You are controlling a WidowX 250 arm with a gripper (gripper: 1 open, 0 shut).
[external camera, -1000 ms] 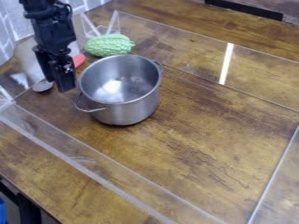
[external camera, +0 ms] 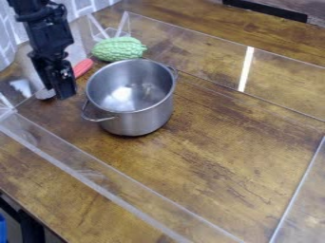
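Note:
The black gripper is at the upper left, pointing down beside a large steel pot with a side handle. Behind its fingers is a pale, whitish item that is partly hidden; whether the fingers hold anything cannot be told. A red item lies between the gripper and the pot, and a green bumpy vegetable toy sits behind the pot.
The wooden table is clear to the right and front. Transparent strips or panels edge the workspace at the left, back and right.
The gripper has shifted slightly left from one second ago. The pot and green toy have stayed where they were.

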